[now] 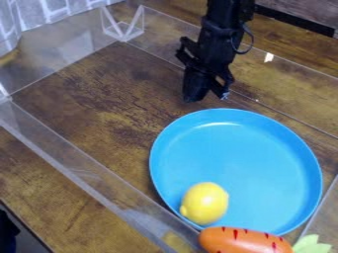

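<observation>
My gripper (199, 87) hangs from the black arm at the top centre, low over the wooden floor of a clear-walled tray, behind the blue plate. Its fingers are dark and small here, and I cannot make out whether they are open or shut. A yellow lemon (204, 202) lies on the blue plate (251, 153) at the lower right. An orange carrot (240, 242) with a pale green top lies at the bottom right edge, in front of the plate.
Clear plastic walls (73, 168) border the wooden surface (93, 104). The left and middle of that surface are bare. A white object sits beyond the top left corner.
</observation>
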